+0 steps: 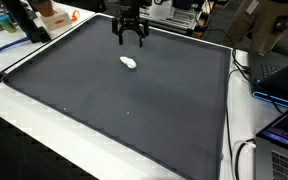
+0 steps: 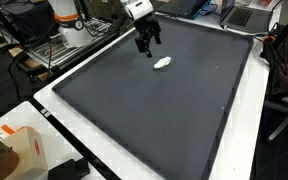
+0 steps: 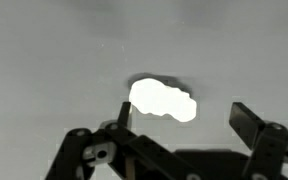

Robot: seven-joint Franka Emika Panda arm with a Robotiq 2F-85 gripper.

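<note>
A small white, lumpy, elongated object [image 3: 163, 100] lies on the dark grey mat, ahead of my fingers in the wrist view. In the first exterior view the white object [image 1: 128, 62] is just in front of the arm, and in the second the same piece [image 2: 162, 62] lies beside it. My gripper is open, its two dark fingers wide apart with nothing held between them. From outside, the gripper [image 1: 131, 42] hangs low near the mat's back edge, a short way from the white object.
The grey mat [image 1: 114, 100] is otherwise bare, with wide free room toward its front. Past its edges stand laptops [image 1: 280, 160], cables and, in the second exterior view, an orange-and-white item [image 2: 22, 140].
</note>
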